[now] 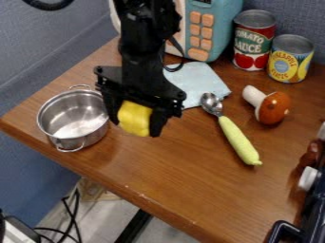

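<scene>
My black gripper (133, 119) is shut on a yellow object (135, 118), held just right of the steel pot (72, 121) on the wooden table (152, 180). A spoon (212, 104) with a pale yellow corn-like handle lies right of the gripper. A light blue cloth (199, 84) lies behind the gripper.
A mushroom toy (269, 106), two cans (254, 38) and a toy microwave (199, 28) stand at the back right. Dark items line the right edge. The front middle of the table is clear.
</scene>
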